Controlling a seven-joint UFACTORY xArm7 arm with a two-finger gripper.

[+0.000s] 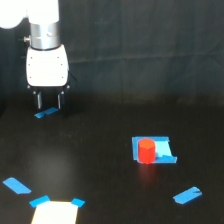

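Upper left, my gripper [49, 103] hangs pointing down below the white arm, away from every object. Its two dark fingers stand apart, and nothing shows between them. A red, cylinder-like object [147, 152] stands on the dark table right of centre, at a square outlined in blue tape [168, 158]. Part of the light blue inside of the square is hidden behind the red object. At the bottom edge lies a pale yellowish-white object [54, 213], partly cut off by the frame.
Blue tape strips mark the table at the left [16, 186], at the right [187, 195] and at the back, where one strip [46, 113] lies near the gripper. Between the gripper and the red object the dark table [90, 150] is bare.
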